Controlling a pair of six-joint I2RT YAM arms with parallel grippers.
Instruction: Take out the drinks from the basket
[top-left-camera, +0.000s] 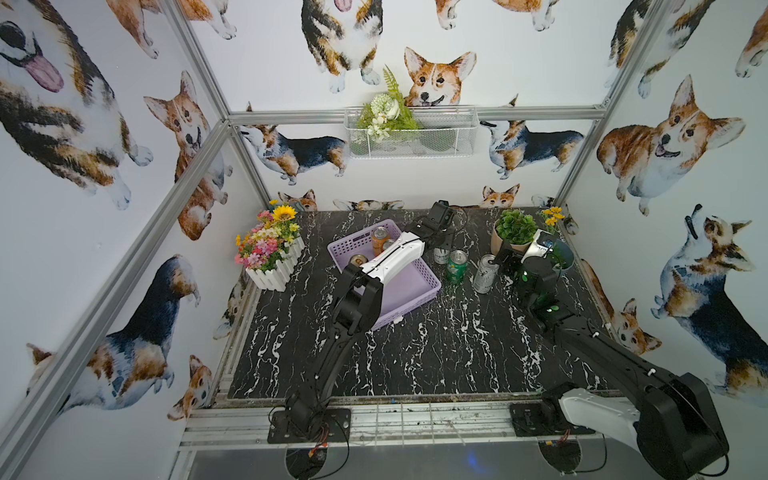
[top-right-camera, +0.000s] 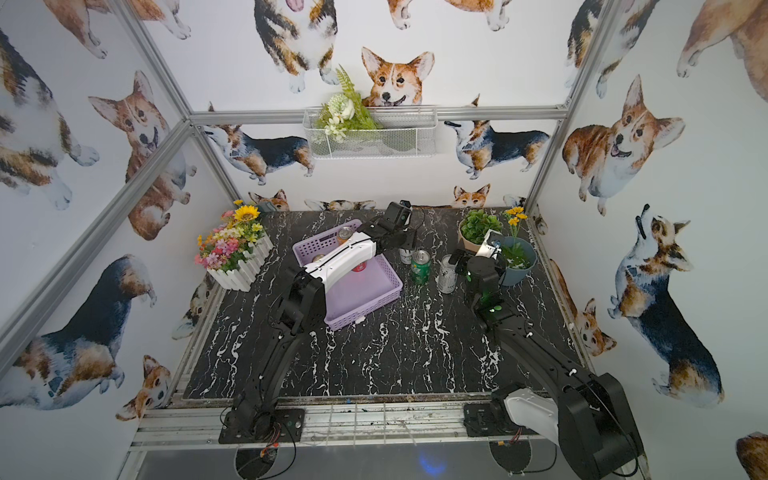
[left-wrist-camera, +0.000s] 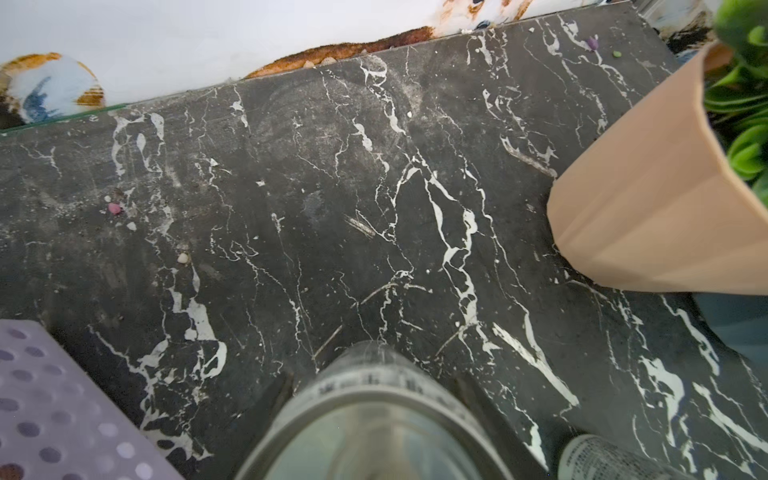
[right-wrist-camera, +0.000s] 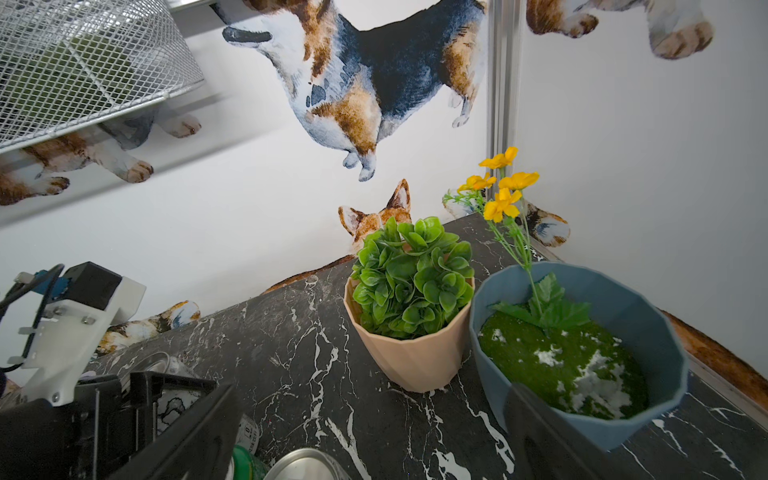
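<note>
In the left wrist view a silver can (left-wrist-camera: 376, 432) stands between my left gripper's fingers, on the table right of the purple basket (top-left-camera: 408, 296); whether they touch it I cannot tell. An orange-topped drink (top-left-camera: 380, 240) and other drinks, partly behind my left arm, are in the basket. Outside stand a green can (top-left-camera: 456, 268) and another silver can (top-left-camera: 485, 273). My right gripper (top-left-camera: 508, 254) is open with nothing between its fingers, above the right-hand cans near the plant pots.
A peach pot (right-wrist-camera: 408, 360) and a blue pot (right-wrist-camera: 616, 424) stand at the back right. A white planter of flowers (top-left-camera: 272, 272) is at the left, a wire shelf (top-left-camera: 432, 144) on the back wall. The front table is clear.
</note>
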